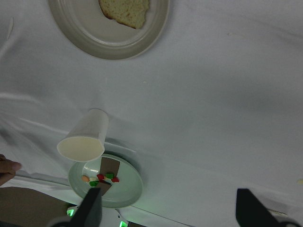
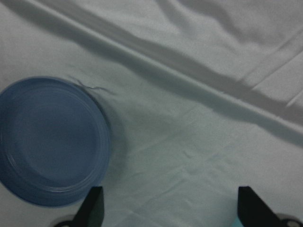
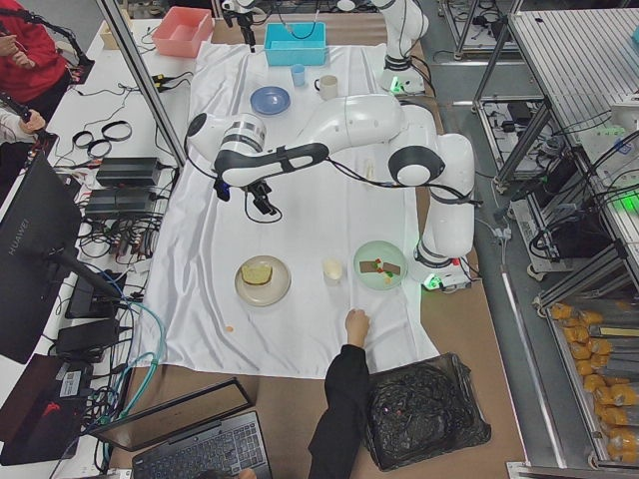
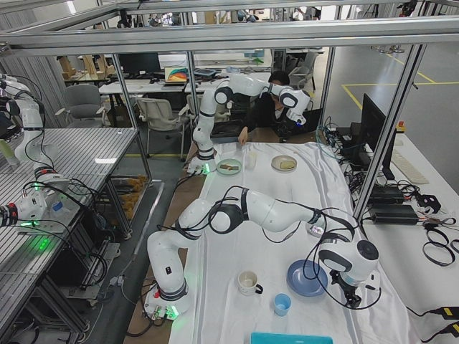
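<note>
My left gripper (image 3: 245, 195) hangs open above the cloth; the left wrist view shows its two fingers apart with nothing between. Below it are a beige plate (image 1: 71, 38) with bread (image 1: 124, 12), a white cup (image 1: 90, 130) and a pale green plate (image 1: 128, 187) with brown pieces and several small coloured bits. My right gripper (image 4: 348, 290), open and empty in the right wrist view, is over the cloth beside a blue plate (image 2: 54, 142).
A person's hand (image 3: 356, 327) reaches onto the cloth near the green plate. A mug (image 4: 249, 283), a blue cup (image 4: 282, 304) and a blue bin (image 3: 296, 45) are at the far end. A black lined tray (image 3: 424, 409) lies at the near edge.
</note>
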